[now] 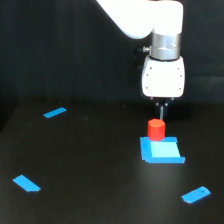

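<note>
A small red block (156,130) stands at the back left of a blue-taped square (147,155). The square frames a pale, almost white patch (165,150). Just behind and above the block, slightly right of its middle, hang the thin dark fingers of my gripper (162,110), under the white hand. The fingers are too small and dark to show whether they are open or shut. Whether they touch the block is also unclear; their tips end near its top edge.
Strips of blue tape lie on the dark table at the back left (55,112), front left (26,184) and front right (196,195). The table between them is bare. A dark backdrop closes off the rear.
</note>
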